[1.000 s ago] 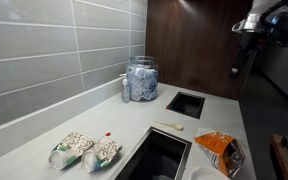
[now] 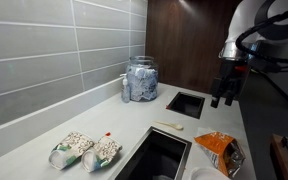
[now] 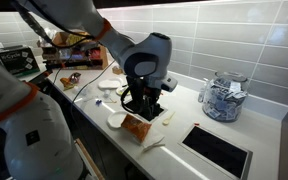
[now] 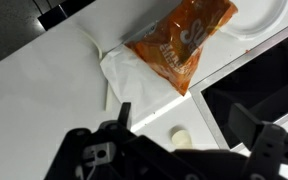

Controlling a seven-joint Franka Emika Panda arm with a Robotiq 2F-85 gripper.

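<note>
My gripper hangs above the counter on the right, open, with nothing between its fingers. Below it and nearer the camera lies an orange snack bag. In the wrist view the bag sits beyond the fingertips, touching or overlapping a crumpled white sheet. The white sheet lies between the bag and a thin pale stick. A light wooden spoon rests on the counter between two dark basins. In exterior view 2 the arm partly hides the space around the bag.
Near the bag is a white plate. The large dark basin and the smaller one interrupt the counter. A clear jar and a bottle stand by the wall. Two cartons lie at the left.
My gripper has moved left and down over the counter from the far right, coming closer to the orange bag. The objects on the counter have not moved.
</note>
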